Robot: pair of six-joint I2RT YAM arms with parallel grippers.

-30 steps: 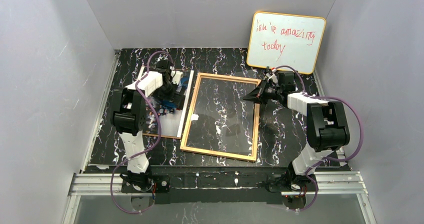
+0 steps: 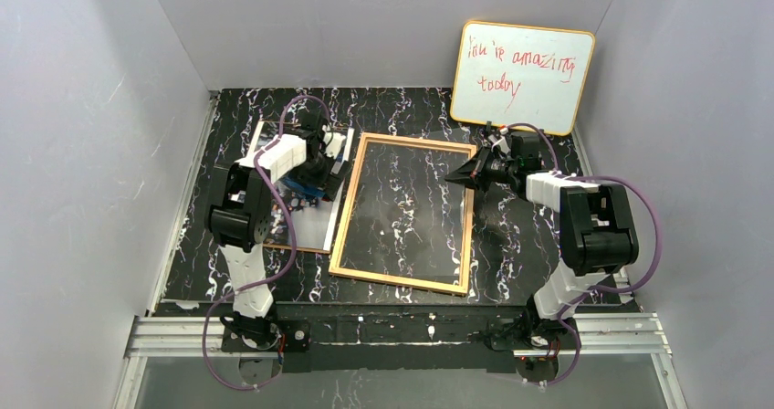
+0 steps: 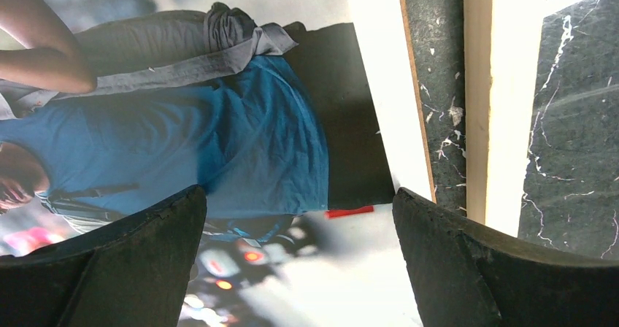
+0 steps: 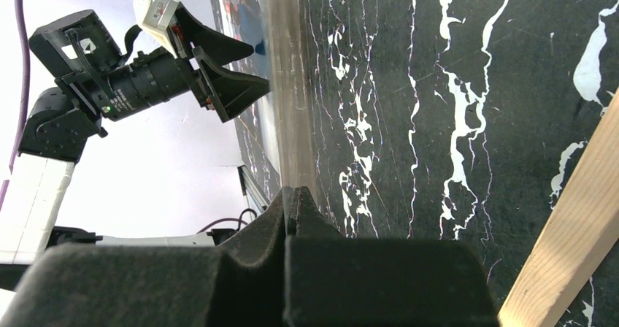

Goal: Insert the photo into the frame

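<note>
The photo [image 2: 306, 222], with a man in a blue shirt and a white border, lies flat at the left of the table. On its right part presses my left gripper [image 2: 334, 181], its fingers spread wide; the left wrist view shows the photo [image 3: 255, 137] below with nothing between them. To the right lies the light wooden frame [image 2: 402, 285], with dark marble showing through its middle. At the frame's right side my right gripper [image 2: 459, 179] is shut on a thin clear sheet [image 4: 292, 86], seen nearly edge-on in the right wrist view.
A whiteboard [image 2: 522, 76] with red writing leans at the back right. A narrow strip of marble separates the photo from the frame's left bar [image 3: 504, 108]. Bare tabletop [image 2: 511, 263] lies right of the frame.
My left gripper has shifted slightly to the right over the photo, staying open. White glints inside the frame have changed. The right gripper has barely moved.
</note>
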